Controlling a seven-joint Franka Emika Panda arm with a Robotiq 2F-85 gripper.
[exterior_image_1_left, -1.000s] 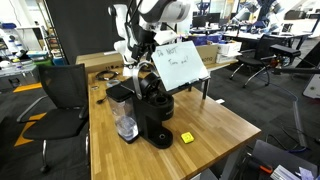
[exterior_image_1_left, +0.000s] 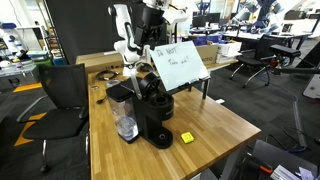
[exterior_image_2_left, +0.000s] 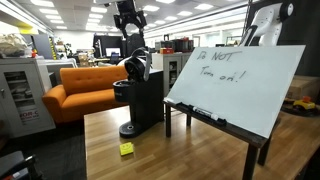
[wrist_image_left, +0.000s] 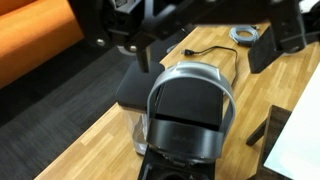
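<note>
A black coffee machine (exterior_image_1_left: 153, 118) stands on the wooden table, its clear water tank (exterior_image_1_left: 124, 122) at the side. Its lid and silver handle (exterior_image_2_left: 136, 66) are raised; from above, the wrist view shows the handle (wrist_image_left: 190, 72) as a grey loop below my gripper. The dark fingers stand wide apart at the top of that view, with nothing visible between them. In the second exterior view my gripper (exterior_image_2_left: 130, 20) hangs above the machine, clear of it. A small yellow block (exterior_image_2_left: 126, 149) lies on the table in front of the machine.
Beside the machine, a whiteboard with handwriting (exterior_image_2_left: 235, 85) leans on a black stand (exterior_image_2_left: 250, 139), close to the arm's space. A cable (wrist_image_left: 210, 49) lies on the table behind. The table's front (exterior_image_1_left: 205, 140) is mostly clear.
My gripper appears higher above the machine than a second ago. The coffee machine, its raised handle, the yellow block and the whiteboard look unmoved.
</note>
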